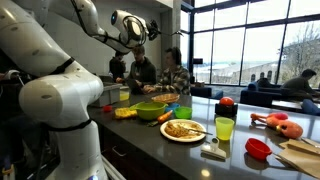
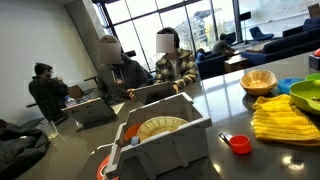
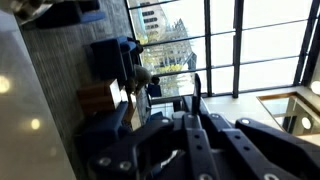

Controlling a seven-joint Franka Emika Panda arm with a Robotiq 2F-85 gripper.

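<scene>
High at the upper left of exterior view 1, my gripper is raised well above the counter, far from the dishes. In the wrist view its dark fingers come together, and the gripper appears shut on a thin dark item that sticks out past the tips. What this item is cannot be made out. On the counter stand a plate of food, a green bowl, a yellow-green cup and a small red bowl. Exterior view 2 does not show the gripper.
A grey bin with a wooden bowl inside stands near a yellow cloth. Three people are behind the counter, near the arm's side. An orange-red toy-like item lies at the right. Open air surrounds the gripper.
</scene>
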